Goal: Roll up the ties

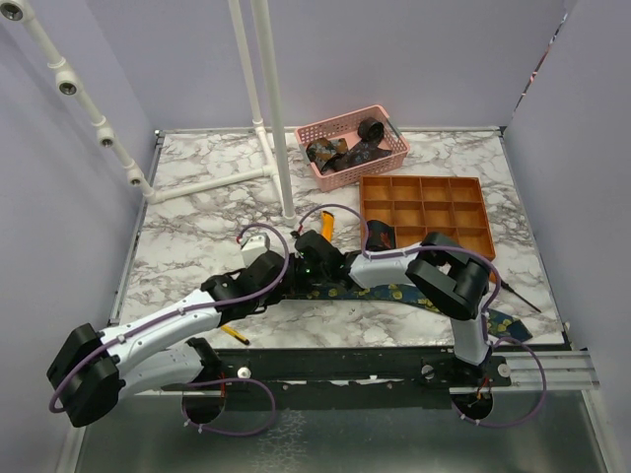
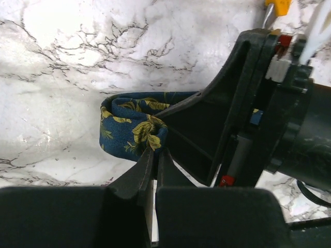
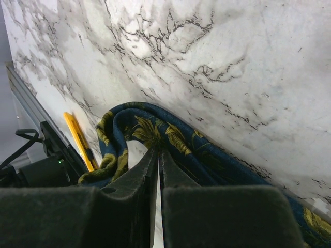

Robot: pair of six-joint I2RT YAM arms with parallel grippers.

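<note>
A navy tie with yellow leaf print [image 1: 404, 296] lies stretched along the front of the table, its left end folded into a short roll [image 2: 124, 134]. My left gripper is shut at that folded end, its tips touching the fabric; whether cloth is between them is unclear. My right gripper is down at the tie just right of the fold, its fingertips close together on the cloth; how far apart they are is hard to tell.
An orange divided tray [image 1: 424, 207] and a pink basket of rolled ties [image 1: 335, 177] stand behind. Yellow-handled tools [image 1: 327, 225] lie nearby, and a white pipe frame [image 1: 212, 187] occupies the back left.
</note>
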